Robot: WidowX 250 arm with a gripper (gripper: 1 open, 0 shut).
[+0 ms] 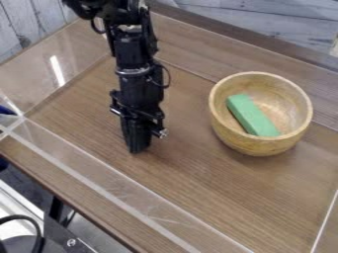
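My black gripper [137, 138] hangs low over the wooden table at the centre left, its tip at or close to the surface; its fingers are too dark and small to read. A light wooden bowl [286, 99] sits at the right, holding a green block [252, 116]. The gripper is apart from the bowl, to its left.
The wooden table [199, 198] is clear in the front and middle. Clear strips, perhaps tape or an edge, cross the left side. A black cable [27, 219] lies at the lower left corner. A pale wall [278, 15] stands behind.
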